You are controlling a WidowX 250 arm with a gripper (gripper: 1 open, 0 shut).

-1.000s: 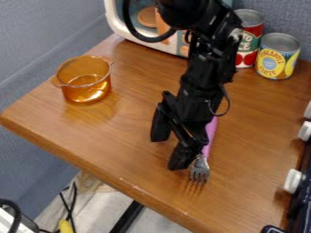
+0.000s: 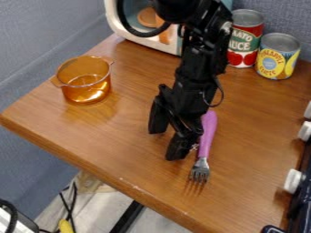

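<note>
My black gripper is low over the wooden table, just left of a fork with a pink handle. The fork lies lengthwise with tines toward the front edge; part of its handle is hidden behind the arm. I cannot tell whether the fingers are open or touching the fork.
An orange pot sits at the back left. A sauce can and a yellow can stand at the back right, beside a white appliance. A black unit with white knobs lines the right edge. The left front table is clear.
The gripper has shifted slightly up in the view, showing more of the fork's silver end. The fork looks to be in the same place.
</note>
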